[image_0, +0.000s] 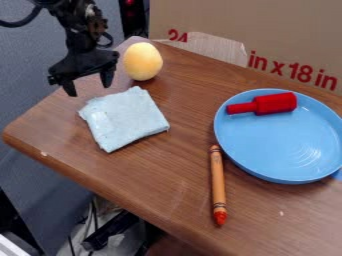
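My black gripper (88, 82) hangs at the top left over the table's back-left part, fingers spread open with nothing seen between them, above and left of a folded pale blue cloth (124, 119). A yellow egg-shaped object (143, 61) stands just right of it. A blue plate (278, 148) at the right holds a red cylinder with a handle (275, 103). An orange crayon (218, 188) lies left of the plate.
A cardboard box (254, 30) stands along the back. The wooden table (120, 190) has free room in its middle and front. Its left edge drops away to the floor.
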